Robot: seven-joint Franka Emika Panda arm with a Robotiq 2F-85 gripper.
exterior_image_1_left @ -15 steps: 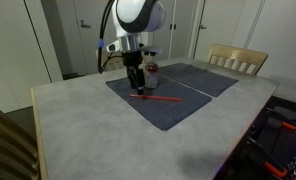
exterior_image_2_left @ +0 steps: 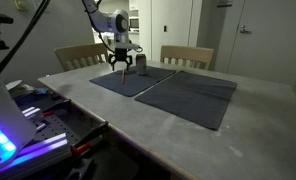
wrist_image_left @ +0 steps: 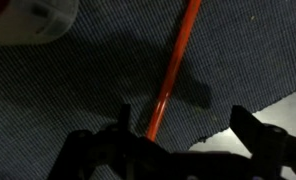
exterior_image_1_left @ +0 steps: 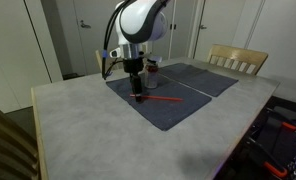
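Observation:
A thin red stick (exterior_image_1_left: 163, 98) lies flat on a dark cloth mat (exterior_image_1_left: 178, 117). In the wrist view the stick (wrist_image_left: 174, 68) runs down between my spread fingers, and its lower part passes behind the gripper's body. My gripper is open above it and holds nothing. From the side, the gripper (exterior_image_1_left: 137, 97) hangs at the stick's left end, its tips close to the mat. Whether they touch the cloth, I cannot tell.
A cup-like container (exterior_image_2_left: 141, 65) stands on the mat beside the gripper; part of it (wrist_image_left: 28, 18) fills the wrist view's upper left corner. Another dark mat (exterior_image_2_left: 193, 95) lies alongside. The white table (exterior_image_1_left: 83, 130) is bare on the near left.
Over the last second my gripper has come down slightly toward the stick's left end. The stick and the cup-like container have not visibly moved.

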